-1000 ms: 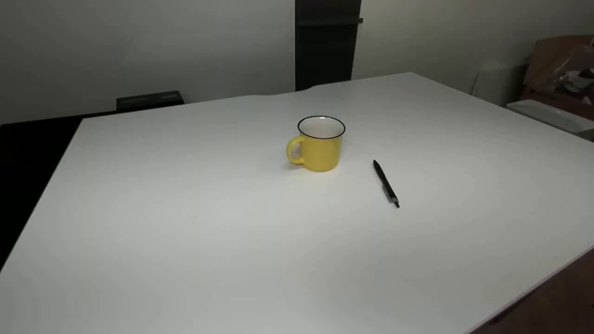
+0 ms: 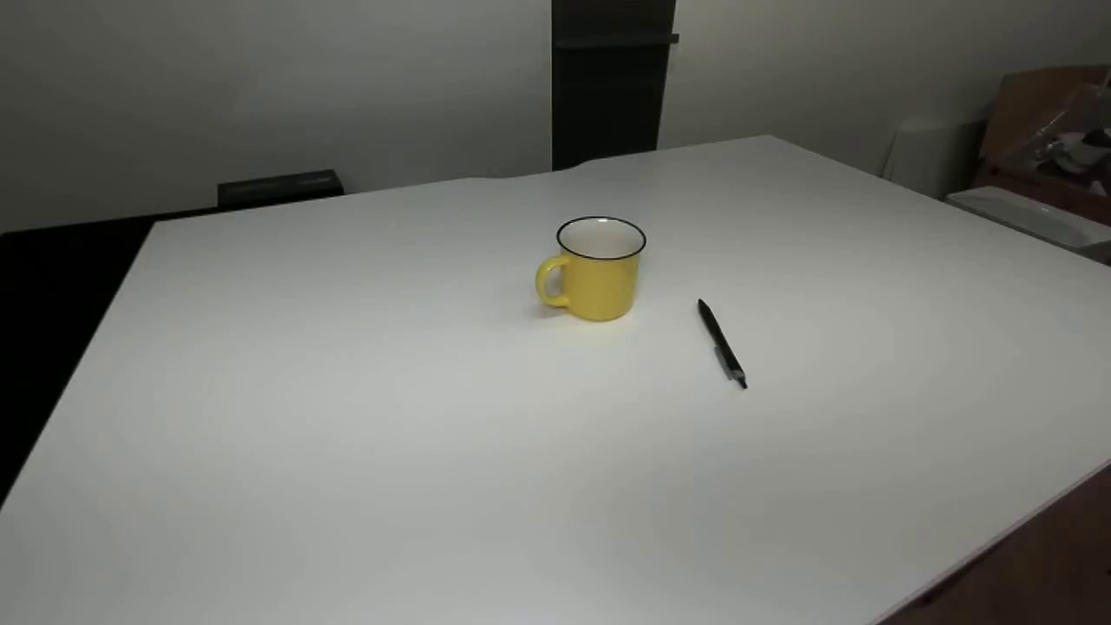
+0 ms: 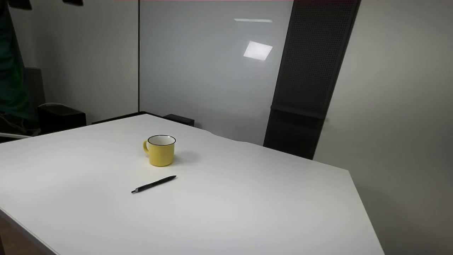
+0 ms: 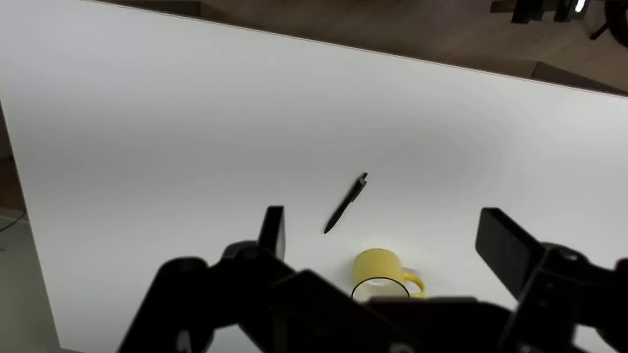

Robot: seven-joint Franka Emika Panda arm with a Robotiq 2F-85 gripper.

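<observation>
A yellow mug (image 2: 600, 286) with a white inside and black rim stands upright on the white table, its handle pointing left in exterior view 1. Close by lies a black pen (image 2: 721, 343), flat and apart from the mug. From above, the wrist view has the pen (image 4: 345, 203) near the middle and the mug (image 4: 377, 264) below it, partly hidden by the gripper body. My gripper is wide open above the table, nothing held between its fingers. In exterior view 2, dark tips at the top left corner are probably the gripper's fingers (image 3: 19, 4).
The white table (image 2: 312, 437) is otherwise bare, with free room all round the mug and pen. A black box (image 2: 279, 189) sits by the far left edge, and a dark panel (image 3: 312, 80) rises behind the table.
</observation>
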